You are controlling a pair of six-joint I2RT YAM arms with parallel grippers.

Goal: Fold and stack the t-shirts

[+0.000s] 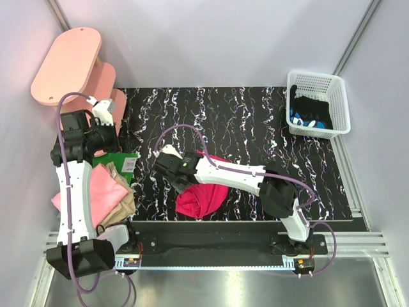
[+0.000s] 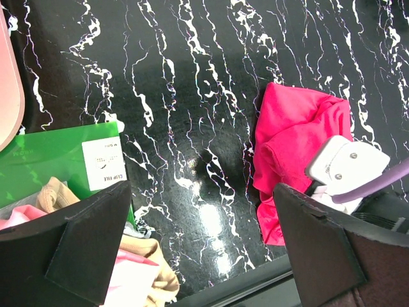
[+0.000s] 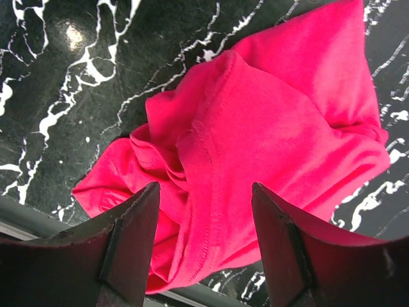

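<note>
A crumpled red T-shirt (image 1: 201,201) lies near the front centre of the black marble table. My right gripper is low over it, fingers apart, red fabric visible between and beneath them; whether it touches the cloth is unclear. My left gripper stands open at the left, with bare table beneath its gap. Folded pink (image 1: 105,195) and tan (image 1: 124,206) garments lie piled at the front left, partly under the left arm, beside a green board (image 1: 130,153).
Pink tiered shelves (image 1: 67,61) stand at the back left. A white basket (image 1: 339,102) holding dark and blue items sits at the back right. The back middle of the table is clear.
</note>
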